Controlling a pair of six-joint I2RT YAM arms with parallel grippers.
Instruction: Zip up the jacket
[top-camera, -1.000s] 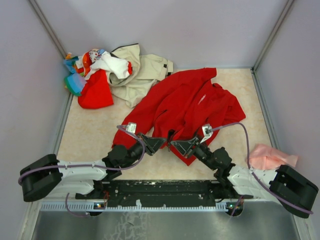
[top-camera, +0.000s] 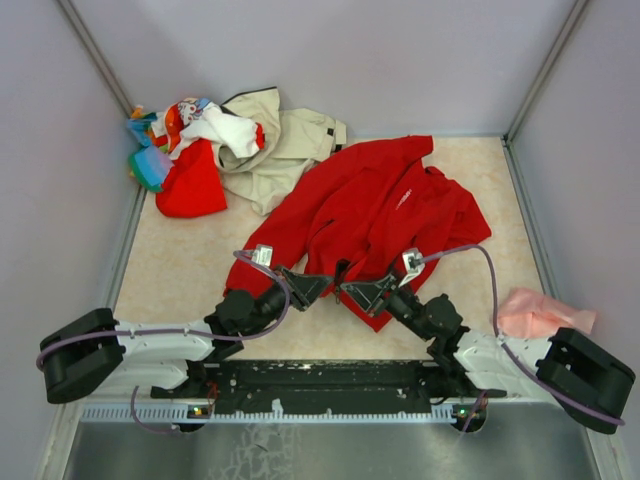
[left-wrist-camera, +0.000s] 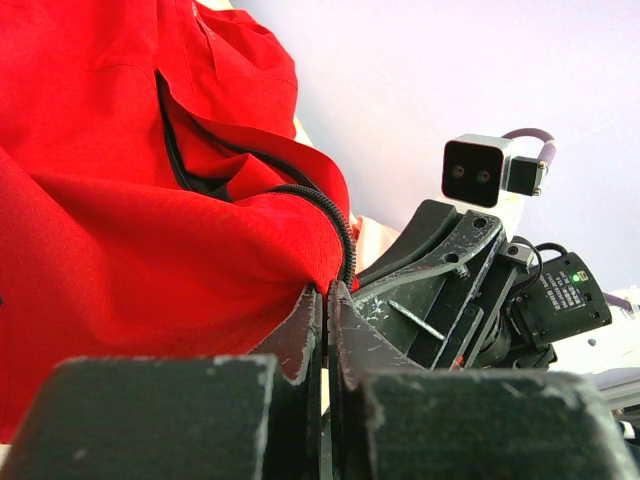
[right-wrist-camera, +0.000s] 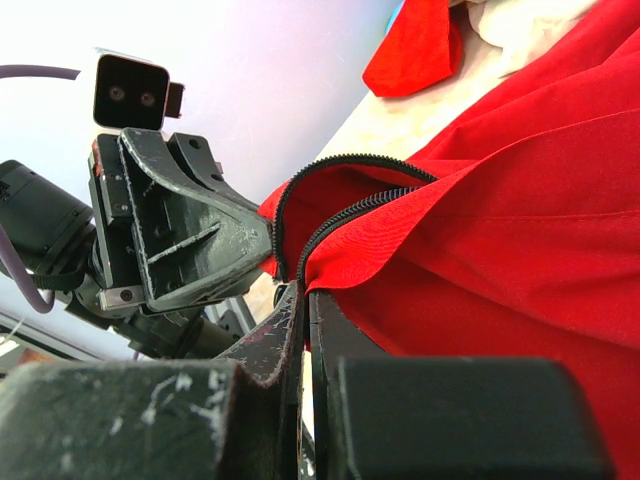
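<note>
The red jacket (top-camera: 390, 210) lies spread across the table with its front lower edge toward me. My left gripper is shut on the end of a black zipper tape (left-wrist-camera: 318, 200) at the jacket's lower edge. Just beside it, my right gripper is shut on the other zipper end, where a toothed tape (right-wrist-camera: 355, 210) and red fabric run into its fingertips. The two grippers face each other nearly tip to tip in the top view. Whether the zipper ends are joined is hidden between the fingers.
A pile of cloths (top-camera: 190, 180), red, white, beige and coloured, lies at the back left. A pink cloth (top-camera: 540, 312) is at the right edge. Bare table shows on the left, and tall walls border the sides and back.
</note>
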